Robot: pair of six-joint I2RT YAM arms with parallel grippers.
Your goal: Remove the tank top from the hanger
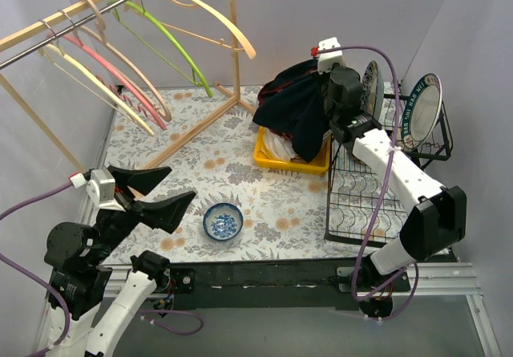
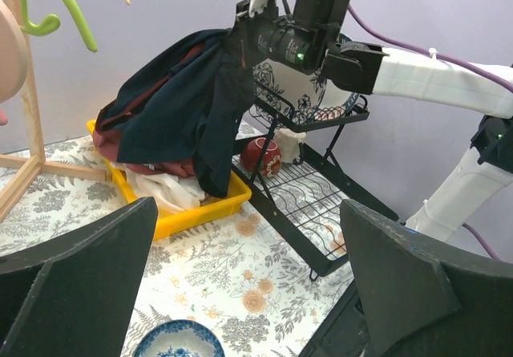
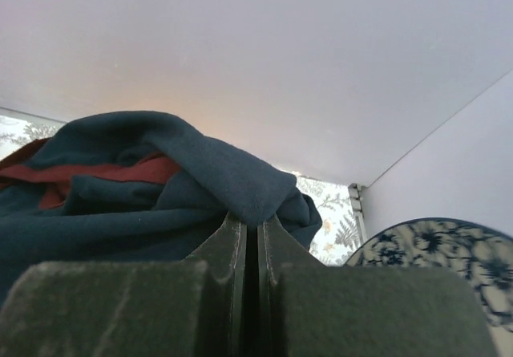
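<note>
The dark navy tank top with red trim [image 1: 294, 110] hangs over the yellow basket [image 1: 319, 164], its lower folds resting in it. High at the garment's right end, my right gripper is shut on a bunched fold of the cloth. Over the near left of the table, my left gripper [image 1: 180, 188] stands open and empty, well away from the garment. Several hangers hang bare on the rail, among them a green hanger [image 1: 172, 40] and a pink hanger [image 1: 120, 76]. No hanger shows inside the garment.
White cloth [image 2: 172, 190] lies in the basket beneath the garment. A black dish rack [image 1: 369, 204] with upright plates [image 1: 422, 112] stands close on the right. A blue-patterned bowl [image 1: 223, 221] sits at front centre, and the table around it is clear.
</note>
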